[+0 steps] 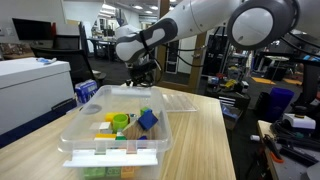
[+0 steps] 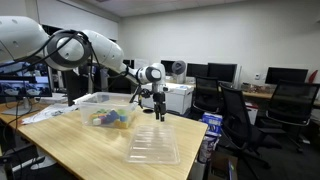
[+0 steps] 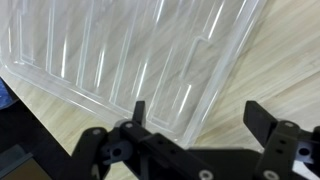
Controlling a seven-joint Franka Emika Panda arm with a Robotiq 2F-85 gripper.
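A clear plastic lid lies flat on the wooden table, its ridged surface filling much of the wrist view. Over the table near the lid hangs my gripper, open, with nothing between its fingers. In the second exterior view the gripper is above the lid's far side. A clear plastic bin stands on the table, holding several coloured blocks, among them a blue one and a green one.
Beside the bin stands a blue and white box. Bare table lies to the right of the bin. Office chairs stand beyond the table's edge.
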